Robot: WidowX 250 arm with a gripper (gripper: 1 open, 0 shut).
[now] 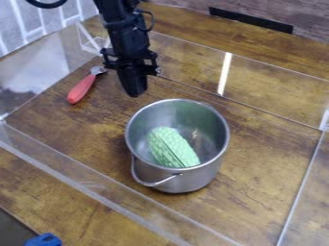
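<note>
My black gripper (pixel 134 85) hangs pointing down over the wooden table at the upper middle, shut as far as shows, with nothing visible between its fingers. A red-handled utensil (pixel 81 86) lies just to its left, its metal end partly behind the arm. Below and right of the gripper stands a steel pot (pixel 213 144) with a green textured object (pixel 171 146) inside, resembling a cabbage or corn.
Clear panels border the work area at left and along the bottom. The table (pixel 257 77) is bare at the right and back. A blue object (pixel 42 239) sits at the bottom left corner.
</note>
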